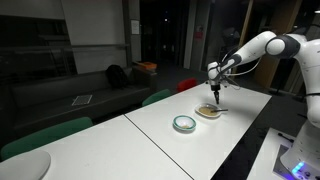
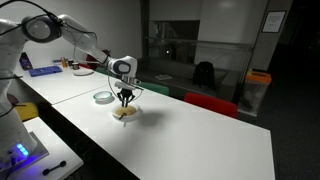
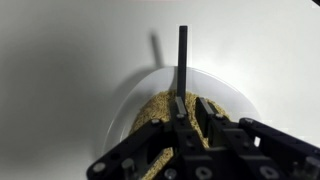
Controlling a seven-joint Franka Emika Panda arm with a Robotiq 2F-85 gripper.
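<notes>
A white bowl holds tan, grainy contents; exterior view 1 has this bowl toward the table's right side. My gripper is over the bowl, its fingers slightly apart above a slim black utensil. Its handle reaches past the bowl's rim in the wrist view, and a shadow falls beside it. The utensil's other end is hidden by the fingers. From the opposite side, the gripper is seen just above the bowl.
A second bowl, with a green rim, stands near the first one. Most of the long white table is bare. Green and red chairs line its far side.
</notes>
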